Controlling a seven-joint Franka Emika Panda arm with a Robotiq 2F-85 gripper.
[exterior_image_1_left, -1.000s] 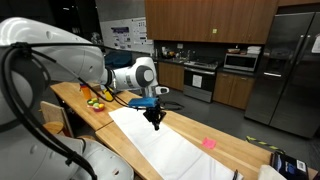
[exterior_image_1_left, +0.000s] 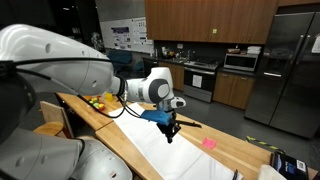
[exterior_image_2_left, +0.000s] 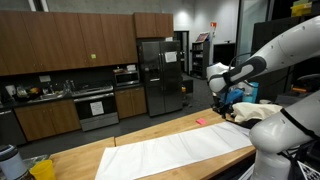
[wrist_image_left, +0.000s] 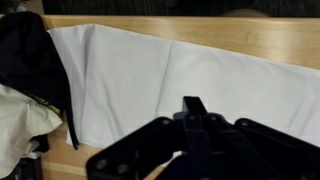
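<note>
A long white cloth (exterior_image_1_left: 150, 143) is spread over the wooden table, with faint creases across it. Above its surface hangs my gripper (exterior_image_1_left: 169, 138), apart from the cloth as far as I can tell. In the wrist view the gripper has its dark fingertips together, with nothing visible between them. Below the gripper the white cloth (wrist_image_left: 190, 75) fills most of that view, its end corner turned slightly at the left. In the second exterior view the gripper is hard to make out near the arm at the right.
A small pink item (exterior_image_1_left: 209, 143) lies on bare wood beside the cloth. Dark fabric (wrist_image_left: 30, 60) and cream fabric (wrist_image_left: 22, 125) bunch at the cloth's end. Colourful items (exterior_image_1_left: 98, 103) stand at the table's left, a yellow container (exterior_image_2_left: 42, 170) at its far end.
My arm has come lower and farther forward over the cloth, the gripper shifting slightly right and down in the first exterior view. The cloth and pink item look unmoved.
</note>
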